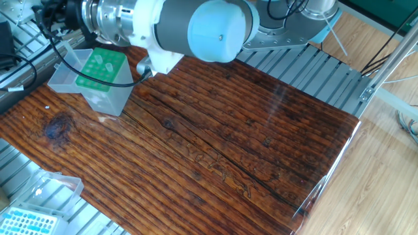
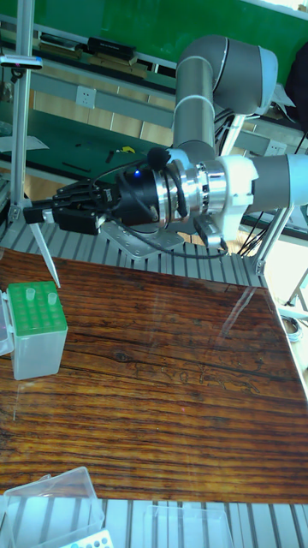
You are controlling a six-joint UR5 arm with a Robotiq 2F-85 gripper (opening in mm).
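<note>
A tip box (image 1: 108, 99) with a frosted body and a green perforated top (image 1: 101, 70) stands at the table's left, its clear lid (image 1: 65, 73) open beside it. Two pipette tips (image 2: 51, 299) poke up from the green top. My gripper (image 2: 34, 216) is up beyond the box in exterior view 3, shut on a long whitish pipette tip (image 2: 46, 255) that slants downward. This tip's lower end appears near the green top's back right corner; whether it is above or behind the box I cannot tell. The arm and cables partly hide the gripper in exterior view 2.
A second clear box (image 1: 29, 220) with a white and blue rack and raised lid (image 1: 57, 192) sits off the table at the lower left. The wooden table (image 1: 215, 130) is bare across its middle and right. A black cable loops over the tip box.
</note>
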